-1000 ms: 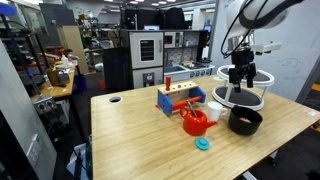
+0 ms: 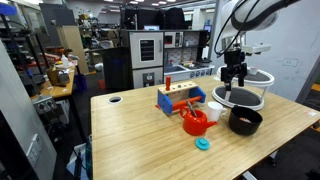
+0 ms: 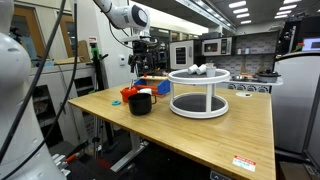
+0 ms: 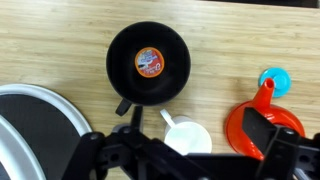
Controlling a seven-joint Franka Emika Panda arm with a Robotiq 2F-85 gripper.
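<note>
Above the table my gripper is open, with nothing held. Beneath it, in the wrist view, a white mug (image 4: 188,138) shows between the fingers, well below them. A black pot (image 4: 120,75) holds a small round item with an orange and blue label (image 4: 149,62). To the right lies a red pot-like vessel (image 4: 240,135) with a spout or handle, and a teal disc (image 4: 275,81) is beside it. In exterior view 1 the gripper (image 2: 228,86) hangs above and behind the black pot (image 2: 244,121), near the mug (image 2: 214,112).
A round two-tier rack (image 3: 197,103) stands close to the pot. Behind the red vessel (image 2: 196,124) is a blue and red toy-like object (image 2: 178,97). The wooden table (image 2: 135,135) is clear over its left part in exterior view 1.
My gripper has shifted slightly left and down in exterior view 1 over the last second. The objects on the table stay where they were.
</note>
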